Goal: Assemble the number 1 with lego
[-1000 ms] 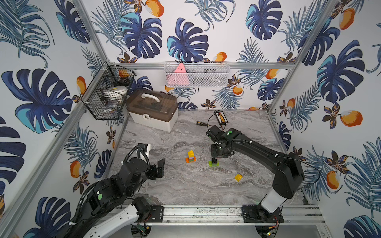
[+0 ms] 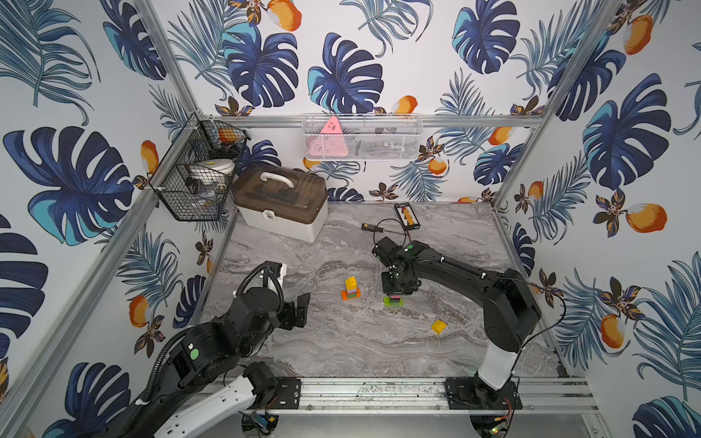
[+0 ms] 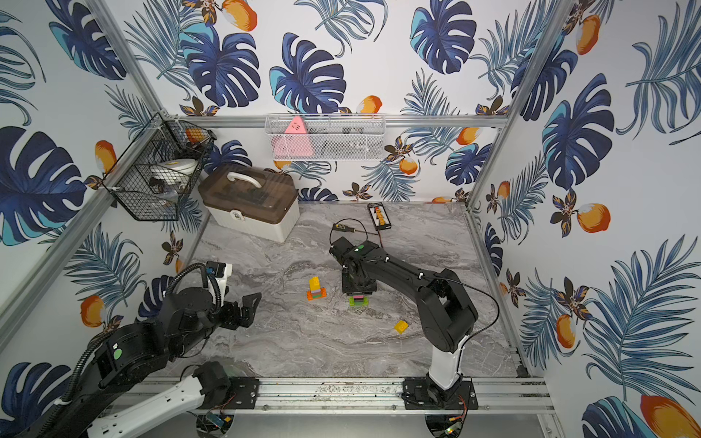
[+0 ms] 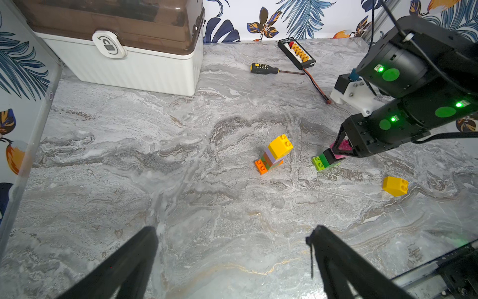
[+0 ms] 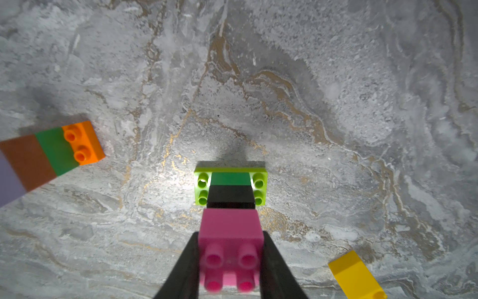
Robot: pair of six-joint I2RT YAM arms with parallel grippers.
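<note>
A light green base (image 5: 201, 191) lies on the table with a green brick (image 5: 230, 178) and a black brick (image 5: 230, 193) stacked on it. My right gripper is shut on a pink brick (image 5: 231, 222), which is over the black one; whether the two touch I cannot tell. To the left stands another stack on an orange base (image 4: 261, 166), topped by a yellow brick (image 4: 280, 147). A loose yellow block (image 4: 395, 186) lies to the right. My left gripper hangs open and empty over the left of the table.
A toolbox (image 2: 280, 200) with a brown lid stands at the back left. Behind the right arm lie a screwdriver (image 4: 265, 68) and a black case (image 4: 296, 52) with a cable. Bare tabletop stretches across the left and front.
My right gripper has moved left and slightly toward the front, bringing the pink brick over the black one. The left arm has shifted slightly right. Both stacks stay put.
</note>
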